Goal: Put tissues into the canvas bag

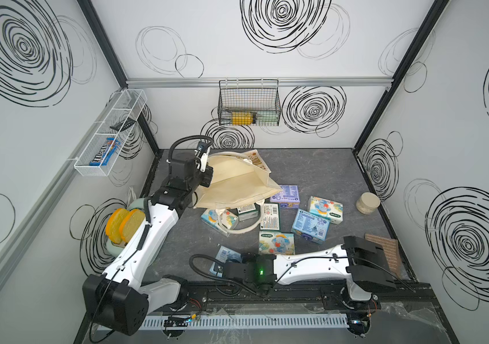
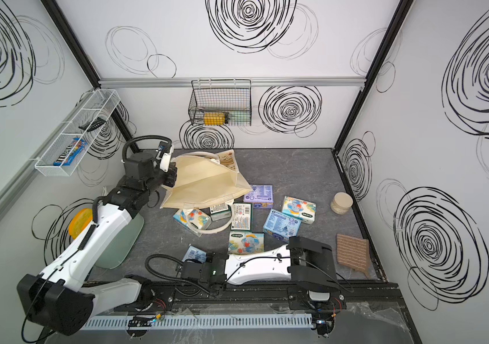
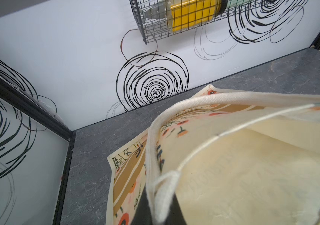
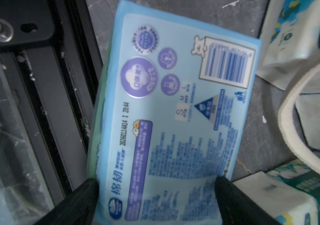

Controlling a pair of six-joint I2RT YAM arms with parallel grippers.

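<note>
The cream canvas bag (image 1: 233, 180) lies open on the table, and my left gripper is shut on its piped rim at the left side. Several tissue packs lie right of and in front of the bag, including a purple one (image 1: 284, 195), a blue one (image 1: 310, 226) and a colourful one (image 1: 325, 209). Near the front edge, my right gripper stands open with its fingers at either side of a blue tissue pack (image 4: 178, 112); whether they touch it I cannot tell.
A jar (image 1: 367, 202) and a brown cloth (image 2: 352, 252) lie at the right. Yellow items on a green tray (image 2: 118, 246) sit at the left. Wire baskets (image 1: 249, 103) hang on the walls. The back right of the table is clear.
</note>
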